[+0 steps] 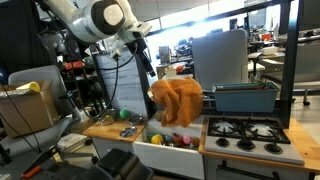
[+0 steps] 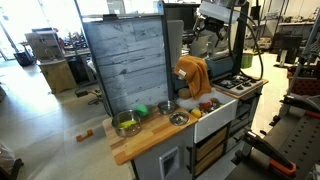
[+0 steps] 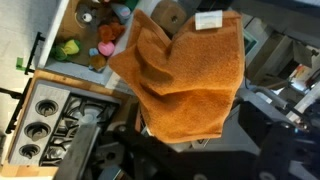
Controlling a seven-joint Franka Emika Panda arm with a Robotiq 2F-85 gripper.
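Observation:
An orange towel hangs in folds above the back of an open drawer that holds several colourful small items. Its bunched cloth also shows in the second exterior view. My gripper is up in the air, above and to the left of the towel in the first exterior view, apart from it. From the wrist, the towel fills the middle of the view, with a white tag at its top edge. The fingers are open, and no object shows held in them.
A stove with knobs is set in the counter at the right. Behind it stands a green-blue basket on a raised rack. Metal bowls rest on the wooden counter beside the drawer.

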